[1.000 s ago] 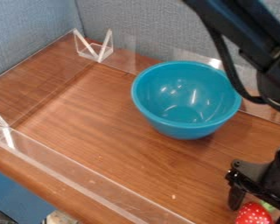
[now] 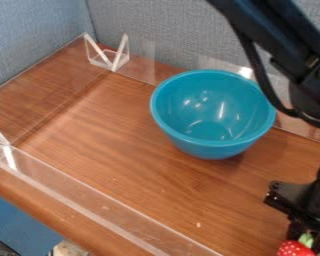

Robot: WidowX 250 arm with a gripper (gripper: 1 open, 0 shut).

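Observation:
A black robot gripper (image 2: 302, 228) is at the lower right edge of the camera view, shut on a red strawberry (image 2: 294, 249) with a green top, partly cut off by the frame. A turquoise bowl (image 2: 212, 135) stands empty on the wooden surface, above and left of the gripper and apart from it.
A clear plastic barrier (image 2: 89, 206) runs along the front left, with a white bracket (image 2: 107, 56) at the back left. Grey padded walls (image 2: 149, 30) stand behind. The wooden surface (image 2: 83, 120) left of the bowl is clear.
The gripper and strawberry have shifted slightly to the right. The bowl is unmoved.

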